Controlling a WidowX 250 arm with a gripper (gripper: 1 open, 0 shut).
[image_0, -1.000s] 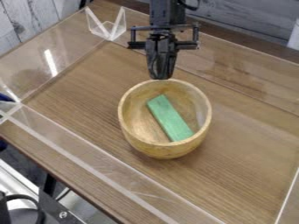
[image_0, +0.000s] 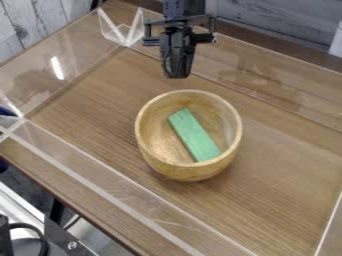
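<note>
A round tan bowl (image_0: 150, 145) stands at the middle of the wooden table, with a green rectangular block (image_0: 193, 135) lying inside it. My gripper (image_0: 175, 70) hangs above and behind the bowl, its dark fingers pointing down and close together, shut, with nothing visible between them.
Bare wooden table (image_0: 274, 190) lies to the right, left and front of the bowl. A clear, glossy border runs along the far left edge. Dark cables show at the lower left corner.
My gripper has moved slightly up, away from the bowl. The bowl and green block have stayed in place.
</note>
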